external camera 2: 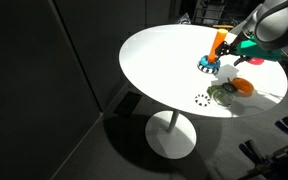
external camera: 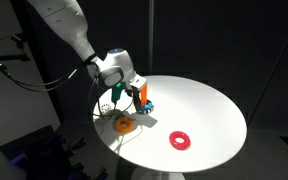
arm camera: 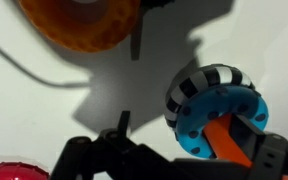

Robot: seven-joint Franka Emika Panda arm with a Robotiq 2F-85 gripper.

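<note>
An orange post [external camera: 143, 94] stands upright from a blue ring [external camera 2: 208, 65] on the round white table [external camera: 199, 110]. In the wrist view the spotted blue ring [arm camera: 192, 116] has a black-and-white checkered band along its edge, and the orange post [arm camera: 224, 139] leans into the picture from its middle. My gripper is open above the table, its right finger [arm camera: 273, 150] overlapping the post in that view. Nothing shows held between the fingers. In the first exterior view the gripper [external camera: 127, 97] hangs just left of the post. Whether it touches the post I cannot tell.
An orange ring [external camera: 125, 124] lies in front of the gripper, and a red ring [external camera: 180, 141] lies nearer the table's front edge. A spotted ring [external camera 2: 202, 100] and a dark green ring [external camera 2: 222, 95] lie close to the rim. Much of the table is bare.
</note>
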